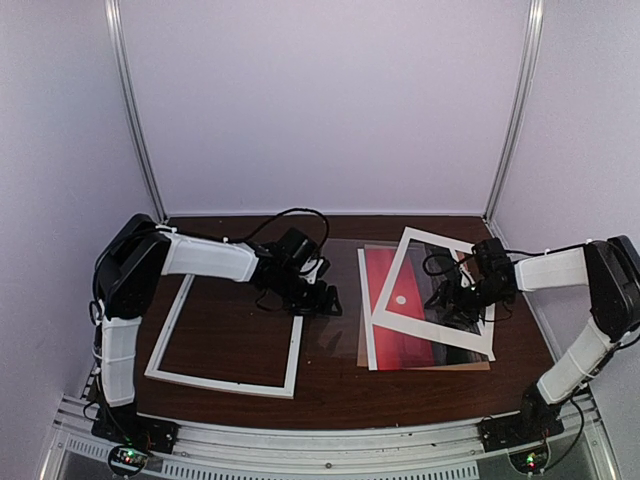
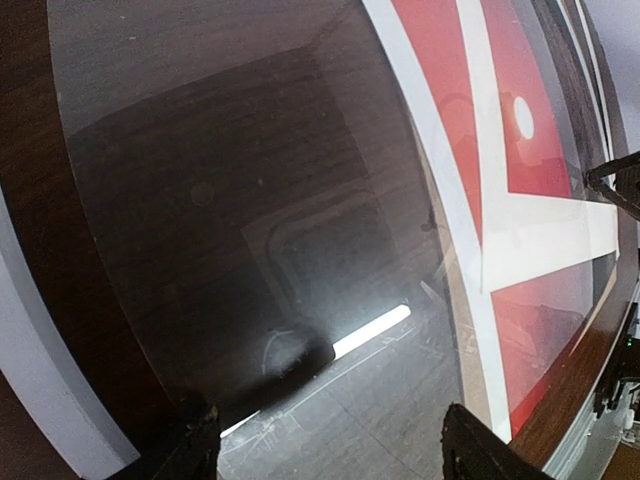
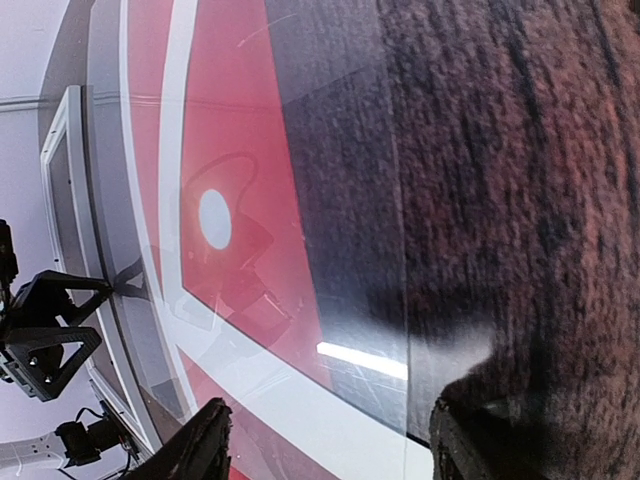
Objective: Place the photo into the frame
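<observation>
A white frame (image 1: 293, 360) lies on the left of the table. On the right is a stack: red photo (image 1: 385, 340), white mat (image 1: 400, 325) and clear sheets (image 1: 335, 338). My left gripper (image 1: 322, 298) is over the clear sheet beside the frame's right side; in its wrist view the fingers are apart, with nothing visible between them. My right gripper (image 1: 447, 298) is low over the stack's right part; its wrist view shows its fingertips apart over the clear sheet, nothing visibly held.
The brown tabletop (image 1: 250, 410) is bare along the front strip. Light walls enclose the back and both sides, and a metal rail (image 1: 330, 435) runs along the front edge.
</observation>
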